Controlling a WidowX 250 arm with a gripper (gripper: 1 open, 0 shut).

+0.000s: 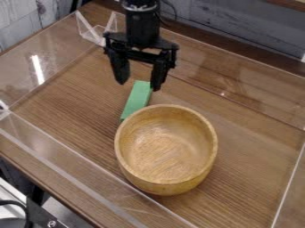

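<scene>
My gripper (141,62) is open, hanging over the upper middle of the camera view, just above and behind a green block (136,100) that lies on the wooden table (60,134). Nothing shows between its fingers. A wooden bowl (166,149) stands just in front of the green block, in the lower middle.
A clear plastic object (95,28) stands at the upper left, behind the gripper. The table is bare to the right and at the left. A dark cable shows at the lower left corner.
</scene>
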